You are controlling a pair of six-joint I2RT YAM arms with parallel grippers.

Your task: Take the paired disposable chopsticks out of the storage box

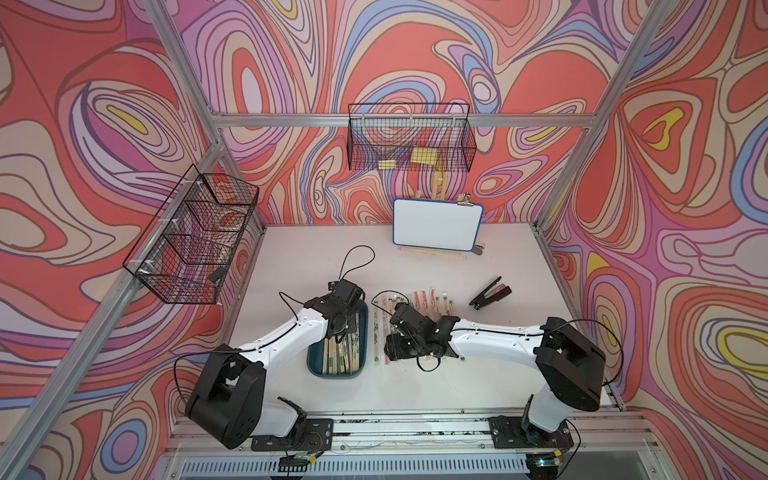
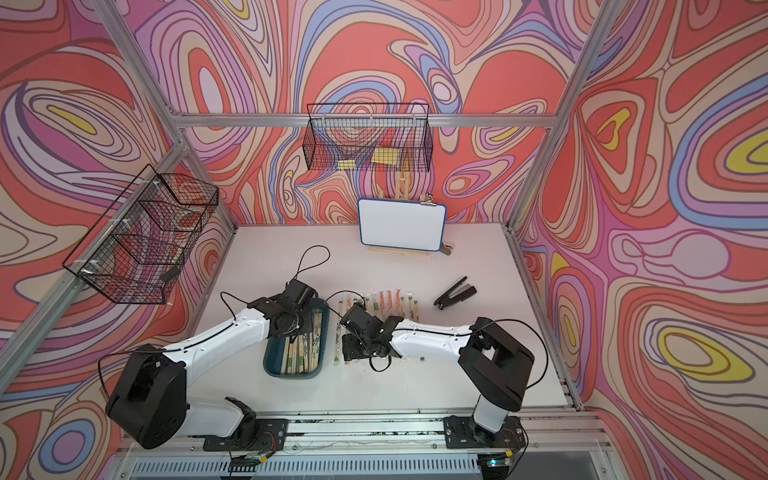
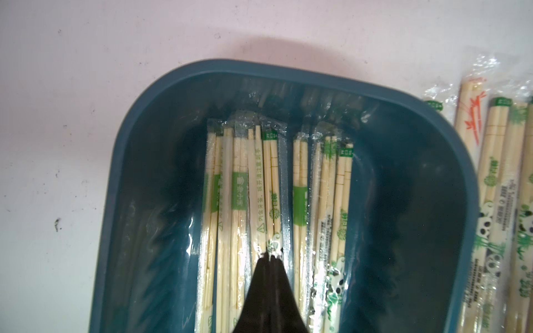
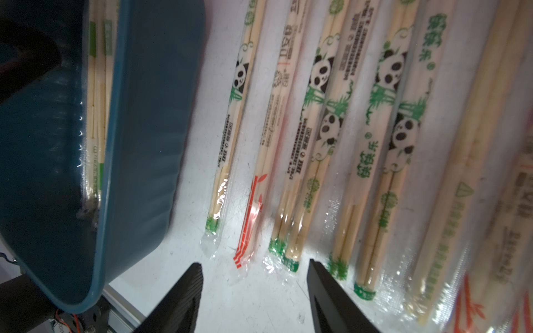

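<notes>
The teal storage box (image 3: 125, 149) holds several wrapped chopstick pairs (image 3: 238, 166), lying side by side in two groups. Over them, in the left wrist view, is my left gripper. Its fingertips are close together, with no chopsticks visible between them; whether the fingers are fully shut is unclear. On the table right of the box lies a row of wrapped chopstick pairs (image 4: 227, 144). My right gripper is open over the near ends of this row, its fingers (image 4: 186, 297) spread wide with nothing gripped. Both arms partly cover the chopsticks in the top views.
A black stapler (image 1: 490, 293) lies on the right of the table. At the back stands a whiteboard (image 1: 437, 225). Wire baskets (image 1: 412, 144) hang at the back and left. The table's front and far left are clear.
</notes>
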